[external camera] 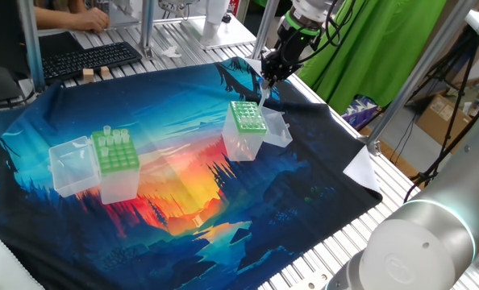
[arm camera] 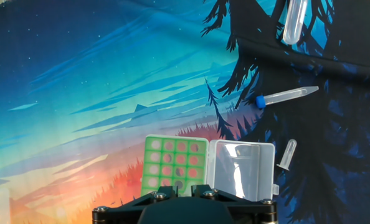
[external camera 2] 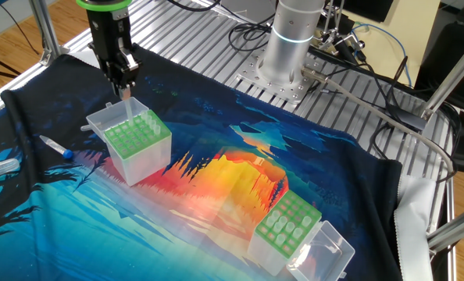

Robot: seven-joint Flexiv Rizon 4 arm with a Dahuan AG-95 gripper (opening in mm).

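My gripper (external camera 2: 125,87) points down over the lid side of one tube box, shut on a clear tube (external camera 2: 128,108) that hangs below its fingers. That box has a green rack (external camera: 248,117) and an open clear lid (arm camera: 241,171); several clear tubes stand in it. In the wrist view, the dark fingers (arm camera: 166,191) overlap the rack's lower edge, and the held tube cannot be made out there. A second box with a green rack (external camera: 116,153) stands apart, its lid (external camera: 72,167) open and several tubes in it.
On the cloth by the first box lie a blue-capped tube (arm camera: 288,96), a small clear tube (arm camera: 288,155) and a larger clear tube (arm camera: 294,23). Between the boxes the cloth (external camera: 179,153) is clear. A keyboard (external camera: 92,58) and a person's hand (external camera: 92,18) are at the far edge.
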